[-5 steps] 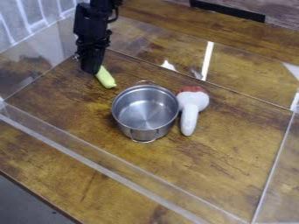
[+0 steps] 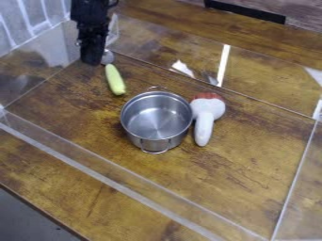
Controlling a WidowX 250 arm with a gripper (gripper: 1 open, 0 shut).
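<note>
My black gripper (image 2: 90, 53) is at the upper left, just behind and left of a utensil with a pale green handle and a grey metal head (image 2: 115, 80), which lies on the wooden table. Its fingers look shut, with the utensil outside them; the fingertips are dark and small in this view. A steel pot (image 2: 156, 121) with two handles stands in the middle. Right of it lies a white object (image 2: 205, 120) with a long handle-like end and some red at its top.
Clear panels (image 2: 44, 132) border the workspace. A few small white pieces and a strip (image 2: 223, 64) lie toward the back right. The front and right of the wooden surface are clear.
My gripper has moved back and left, away from the utensil, after coming down by it. The utensil has shifted slightly and stays on the table.
</note>
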